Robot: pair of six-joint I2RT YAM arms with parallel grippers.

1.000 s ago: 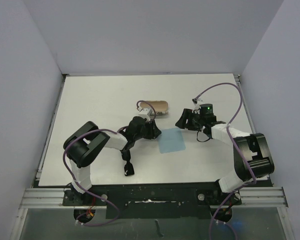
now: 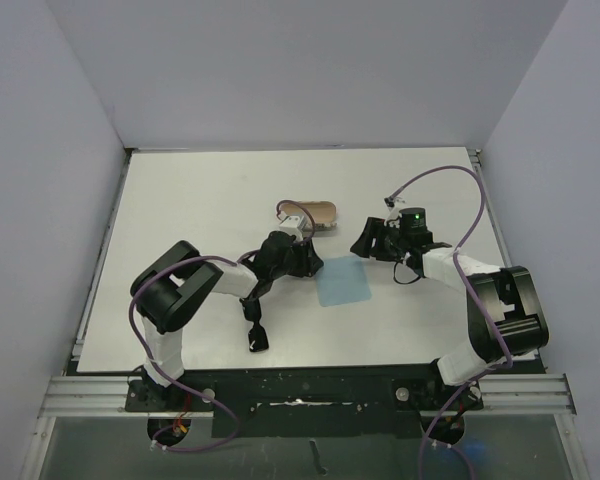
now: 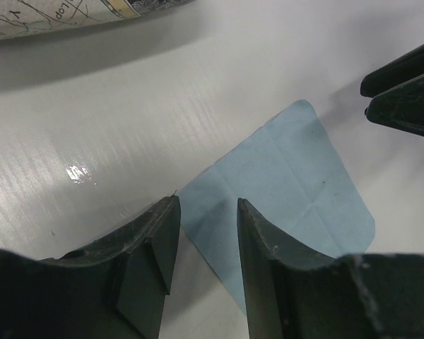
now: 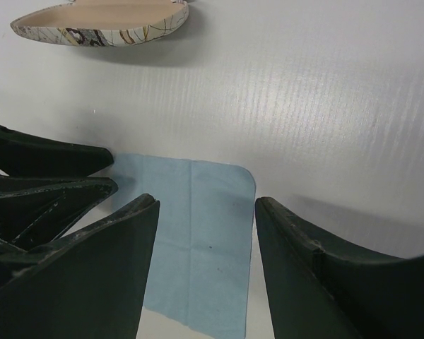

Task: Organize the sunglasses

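Note:
A light blue folded cloth (image 2: 343,282) lies flat on the white table. Behind it stands a tan open case (image 2: 314,213) with a printed outer side, partly covered by my left arm. The black sunglasses (image 2: 258,338) lie at the front left, partly hidden under that arm. My left gripper is over the cloth's left corner, its fingers apart with the cloth's edge showing between them; I cannot tell if they touch it. My right gripper stands wide open over the cloth's far right corner, nothing gripped.
The two grippers stand close together across the cloth; the left gripper's fingers (image 4: 63,159) show in the right wrist view. Bare table (image 2: 200,195) spreads at the back left and in front of the cloth. Walls close off the sides and back.
My left arm has shifted very slightly. The right arm, cloth, case and sunglasses have not visibly moved.

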